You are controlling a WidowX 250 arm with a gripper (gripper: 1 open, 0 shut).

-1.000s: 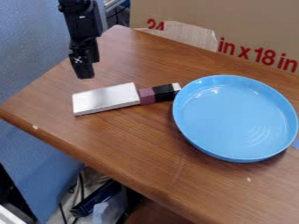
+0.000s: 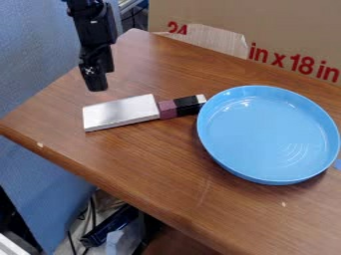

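Note:
My black gripper [image 2: 96, 76] hangs over the left back part of the wooden table, above and behind a cleaver-like object with a flat pale blade [image 2: 120, 113] and a handle [image 2: 178, 107] in dark red and black. The gripper is apart from that object; whether its fingers are open or shut is too small to tell. A round light-blue plate [image 2: 266, 134] lies on the right, close to the handle's end.
A cardboard box [image 2: 280, 30] stands along the back edge. The wooden table [image 2: 173, 184] is clear at the front and behind the blade. Its left edge drops to a blue surface and some clutter below.

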